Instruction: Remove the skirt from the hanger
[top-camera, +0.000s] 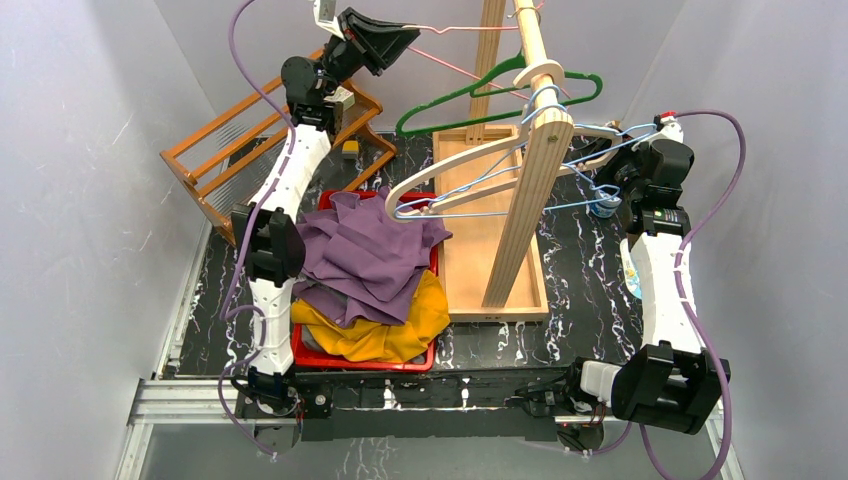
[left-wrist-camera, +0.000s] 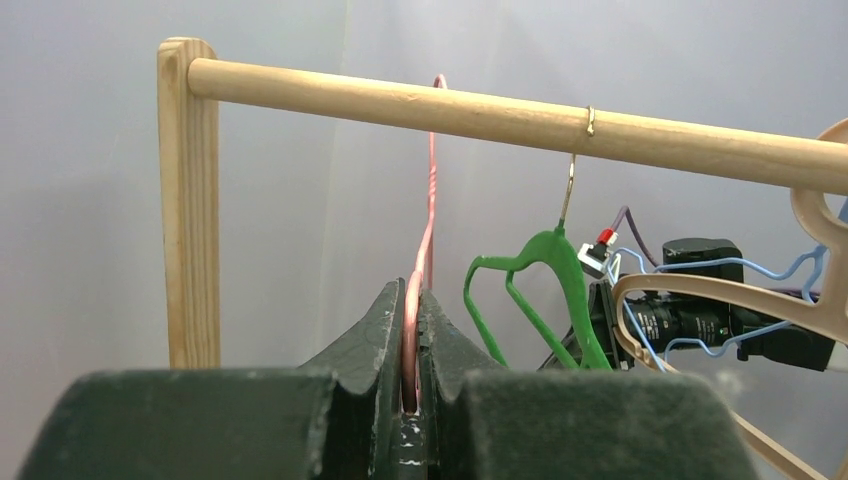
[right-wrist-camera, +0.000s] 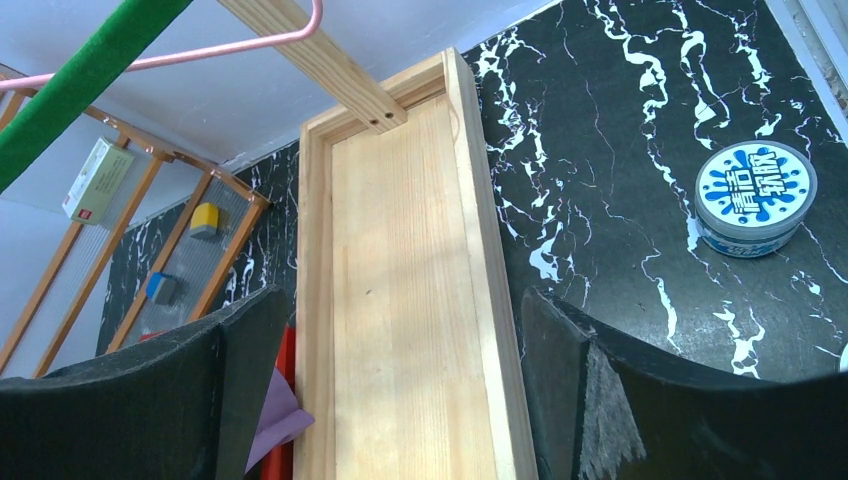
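Observation:
My left gripper (top-camera: 396, 36) is up at the back left, shut on the end of a pink wire hanger (left-wrist-camera: 411, 355), whose hook is lifted off the wooden rail (left-wrist-camera: 350, 95). No cloth shows on that hanger. My right gripper (top-camera: 610, 165) stands open right of the rack, empty, above the base board (right-wrist-camera: 400, 280) and dark counter. Purple cloth (top-camera: 370, 250) lies over yellow cloth (top-camera: 390, 330) in a red basket (top-camera: 430, 355) below and left of the rail.
Green (left-wrist-camera: 550, 250), beige (left-wrist-camera: 740, 295) and blue hangers crowd the rail. A wooden shelf (top-camera: 200, 180) leans at the left. A round tub (right-wrist-camera: 755, 190) sits on the counter at right.

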